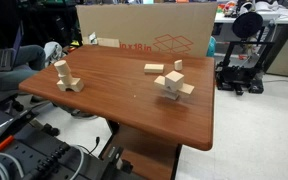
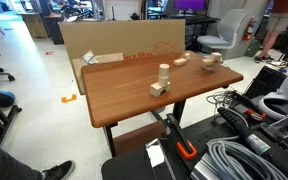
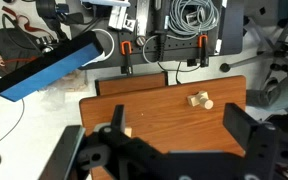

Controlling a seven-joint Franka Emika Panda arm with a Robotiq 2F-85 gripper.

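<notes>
Pale wooden blocks stand in two groups on the brown table [image 1: 114,80]. At the table's left in exterior view 1, an upright stack [image 1: 63,70] rises from a notched base block [image 1: 70,83]. A second cluster [image 1: 173,84] sits at the right, with a cube on top. Behind it lie a flat bar [image 1: 154,69] and a small loose block [image 1: 178,65]. From above, in the wrist view, a block group [image 3: 200,100] shows on the right. My gripper appears open high over the table, its dark fingers far apart, nothing visible between them.
A cardboard panel [image 2: 124,40] stands along the table's far side. Cables [image 2: 234,158] and orange-handled clamps [image 2: 187,152] crowd the base near the table. The table's middle is mostly clear.
</notes>
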